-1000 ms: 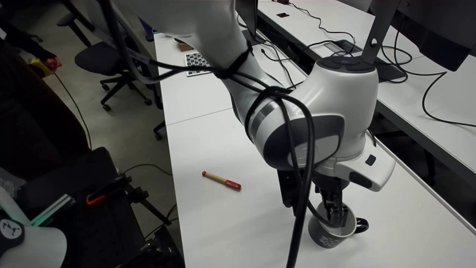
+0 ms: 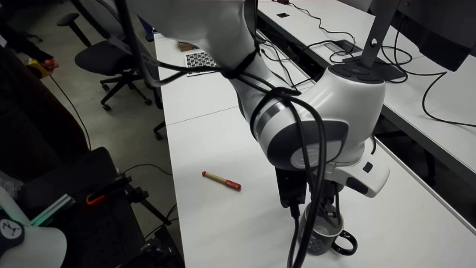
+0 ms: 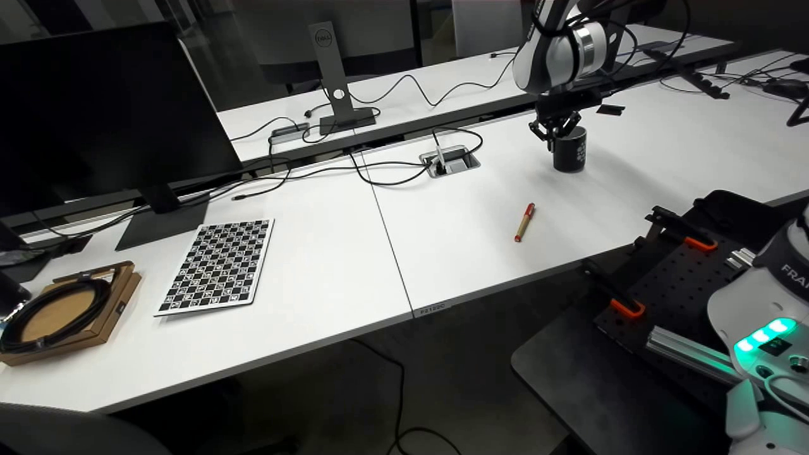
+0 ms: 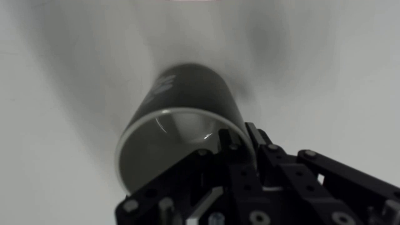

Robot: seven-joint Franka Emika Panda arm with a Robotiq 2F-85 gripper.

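Observation:
A dark mug (image 2: 317, 245) with a pale pattern and a black handle (image 2: 346, 245) is at the near right of the white table in exterior view 1. My gripper is shut on its rim, one finger inside the mug and the other outside, as the wrist view shows. The mug's opening (image 4: 165, 150) faces the wrist camera, and no contents show in the visible part. In exterior view 2 the mug (image 3: 570, 155) looks roughly upright beside the gripper (image 3: 557, 138); whether its base touches the table I cannot tell.
A red and tan marker (image 2: 221, 180) lies on the open table left of the mug. Farther off are a checkered board (image 3: 217, 263), a cardboard box with a coiled cable (image 3: 114, 303), a monitor (image 3: 106, 121) and a cable outlet (image 3: 452, 160). Much of the table around the marker is clear.
The arm's wrist has tilted, and in exterior view 1 the mug has shifted left and slightly nearer with my gripper. Its handle now points more toward the camera. The marker is unmoved.

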